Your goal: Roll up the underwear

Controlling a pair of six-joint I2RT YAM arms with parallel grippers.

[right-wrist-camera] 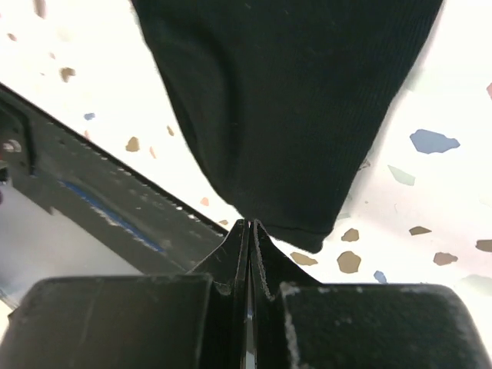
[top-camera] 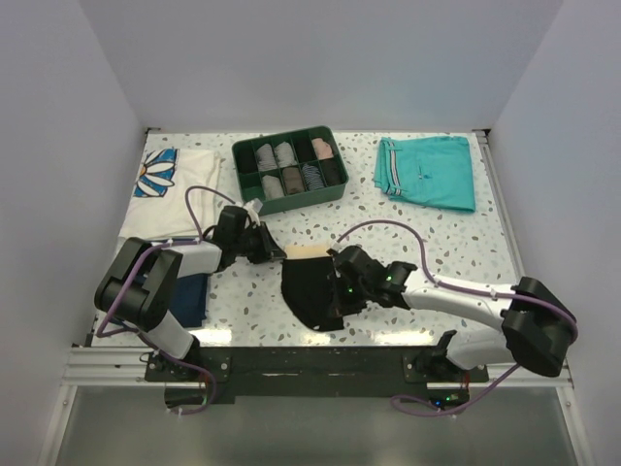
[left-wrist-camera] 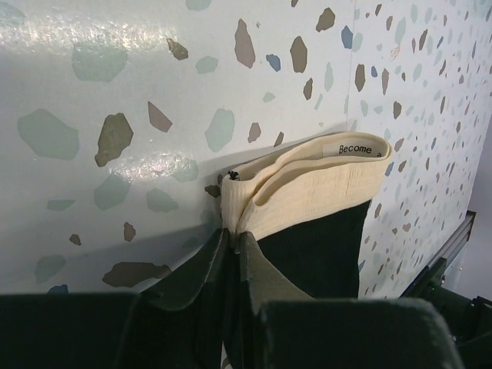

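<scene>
The black underwear (top-camera: 309, 286) with a cream waistband (top-camera: 308, 251) lies folded into a long strip on the table, waistband at the far end. My left gripper (top-camera: 282, 256) is shut on the left corner of that waistband; in the left wrist view the layered cream band (left-wrist-camera: 319, 184) runs off from between the fingertips. Above the near end of the cloth is my right gripper (top-camera: 339, 313). Its fingertips (right-wrist-camera: 244, 224) are together in the right wrist view, beside the tapered near end of the black fabric (right-wrist-camera: 284, 154), with nothing showing between them.
At the back, a green divided box (top-camera: 288, 202) holds several rolled items. A teal cloth (top-camera: 432, 173) lies back right, a white cloth with a flower (top-camera: 194, 209) back left, and a navy cloth (top-camera: 190, 299) under the left arm. The table's right middle is free.
</scene>
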